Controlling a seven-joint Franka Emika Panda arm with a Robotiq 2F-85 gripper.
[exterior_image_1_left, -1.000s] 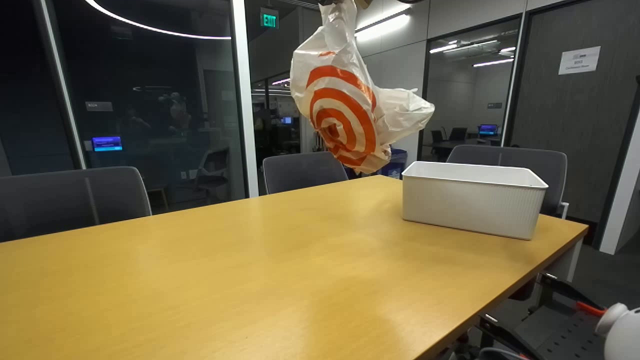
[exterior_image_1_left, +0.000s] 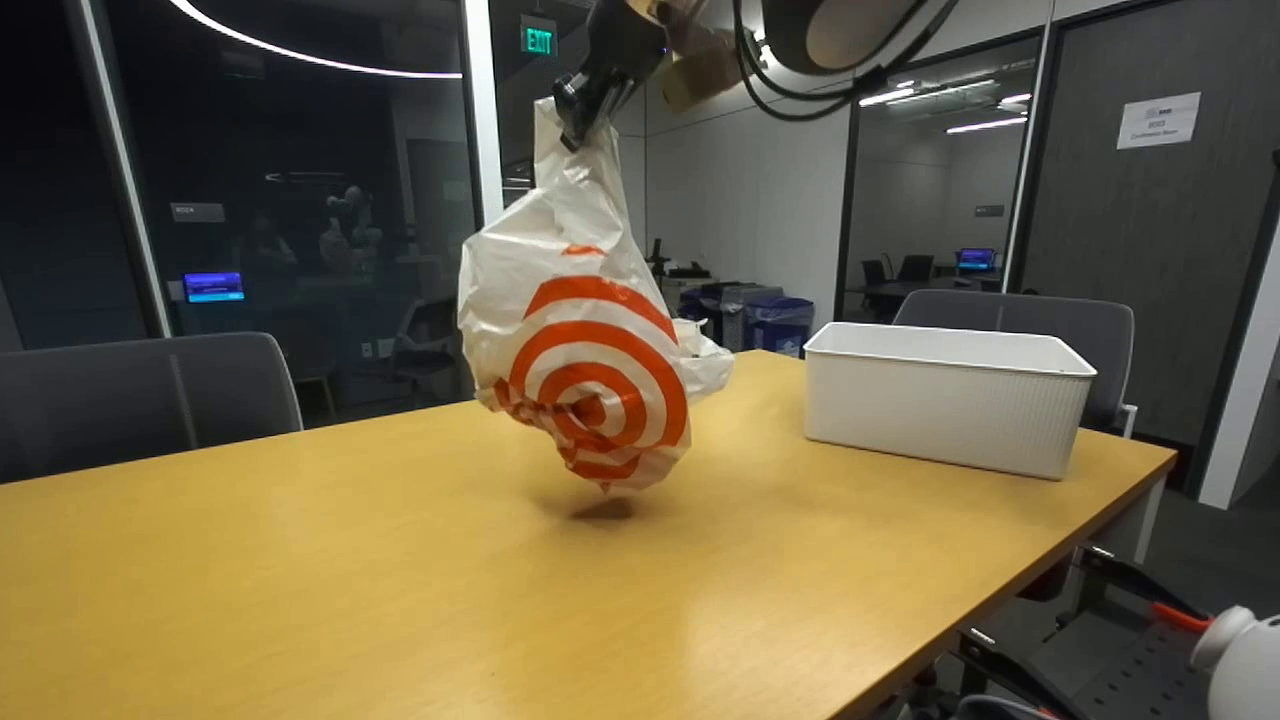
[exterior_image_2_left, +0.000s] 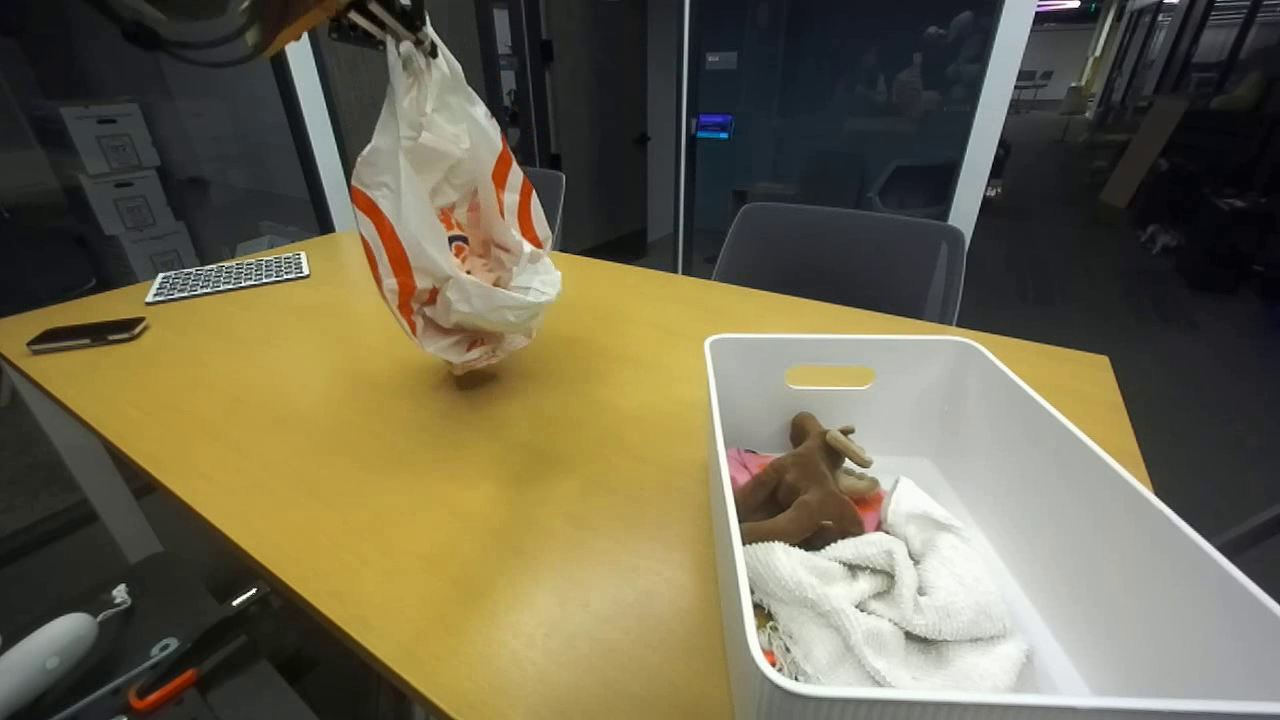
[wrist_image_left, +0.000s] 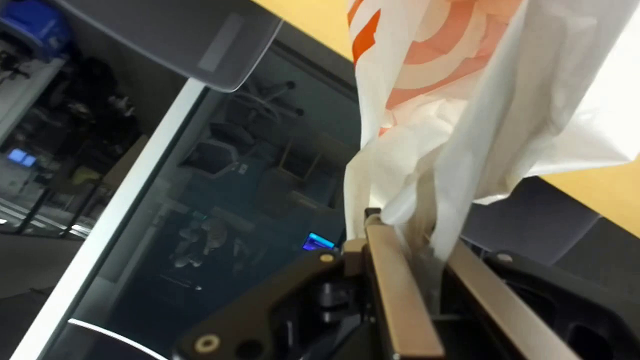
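Note:
A white plastic bag (exterior_image_1_left: 588, 348) with orange rings hangs from my gripper (exterior_image_1_left: 578, 120), its lower end just over the table (exterior_image_1_left: 360, 576). In the wrist view, the bag's gathered white film (wrist_image_left: 420, 186) runs in between the fingers, which are shut on it. The second exterior view shows the bag (exterior_image_2_left: 444, 204) with its side gaping; something orange-patterned shows there, but I cannot tell whether it is print or contents. Above it, the gripper (exterior_image_2_left: 402, 30) is partly cut off by the top edge.
A white bin (exterior_image_2_left: 828, 354) at the table's end holds a brown plush toy (exterior_image_2_left: 798, 486), a white towel (exterior_image_2_left: 888, 600) and something pink. A keyboard (exterior_image_2_left: 228, 276) and a phone (exterior_image_2_left: 86, 335) lie at the opposite end. Mid-table is clear.
In exterior view 1, the bag and gripper have come down and moved left, away from the bin. The bag hung well above the table before; the bin has stayed put.

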